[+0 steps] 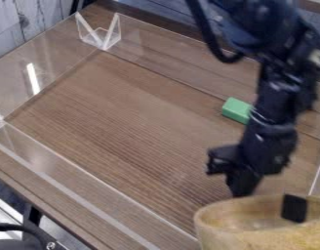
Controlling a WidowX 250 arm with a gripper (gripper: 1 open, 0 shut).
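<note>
My gripper (238, 174), black and motion-blurred, reaches down on the right side, just above the rim of a large tan bowl (234, 234) at the bottom right. Its fingertips look close together, with nothing visible between them. A dark block (293, 207) shows at the bowl's right side. A green block (236, 110) lies on the wooden table behind the arm, partly hidden by it.
The table (110, 127) is clear across its middle and left. A clear plastic V-shaped holder (100, 31) stands at the back left. Black cables show at the lower-left edge.
</note>
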